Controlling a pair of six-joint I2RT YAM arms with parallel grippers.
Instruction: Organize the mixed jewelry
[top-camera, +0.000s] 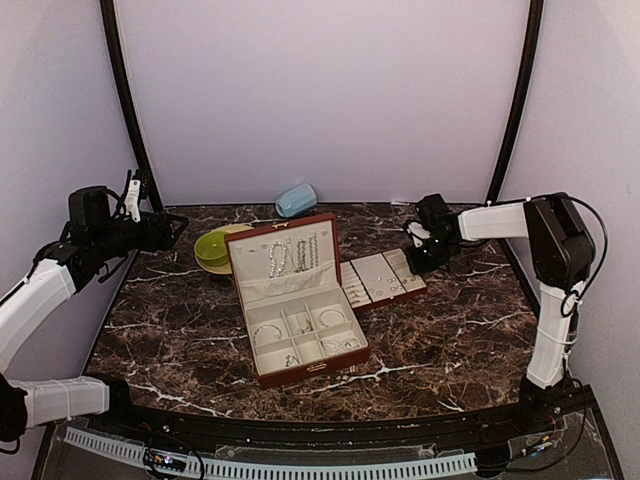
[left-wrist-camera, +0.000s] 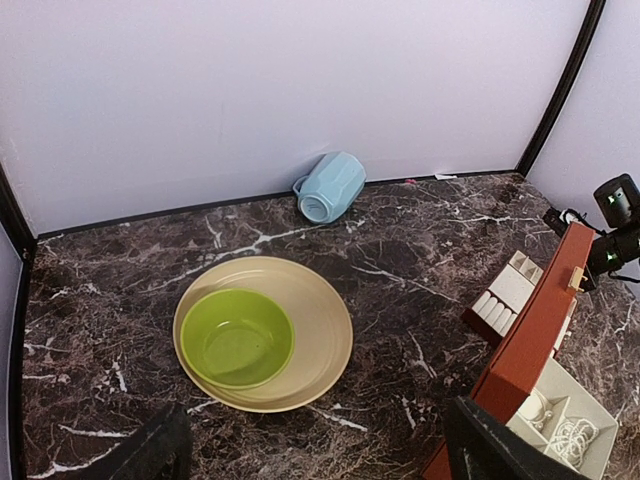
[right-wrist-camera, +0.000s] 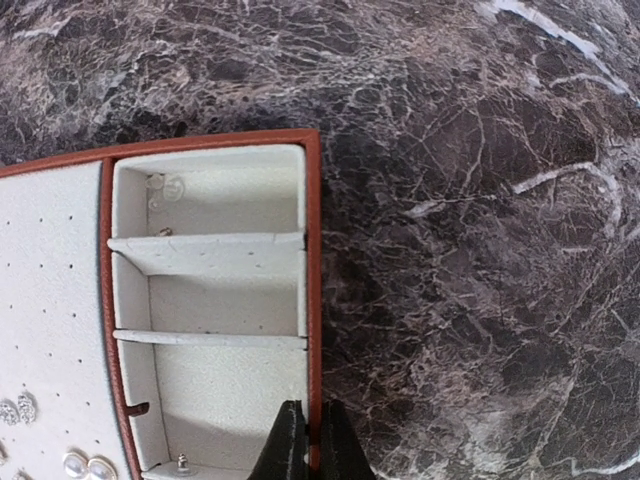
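My right gripper is shut on the right-hand wall of the jewelry tray (right-wrist-camera: 314, 250), one finger on either side of the red-brown edge. The tray has white compartments holding a few small pieces, and pearl earrings (right-wrist-camera: 88, 466) sit on its flat panel. In the top view the tray lies flat to the right of the jewelry box (top-camera: 290, 378), whose lid stands upright with necklaces (top-camera: 301, 254) on it. Bracelets (top-camera: 331, 317) and other jewelry lie in the box's sections. At the far left, my left gripper (top-camera: 172, 228) hangs open and empty, clear of everything.
Behind the box a green bowl (left-wrist-camera: 238, 338) rests on a beige plate (left-wrist-camera: 325, 345). A light blue mug (left-wrist-camera: 333, 187) lies tipped on its side near the back wall. The marble tabletop (top-camera: 430, 350) is free at the front right.
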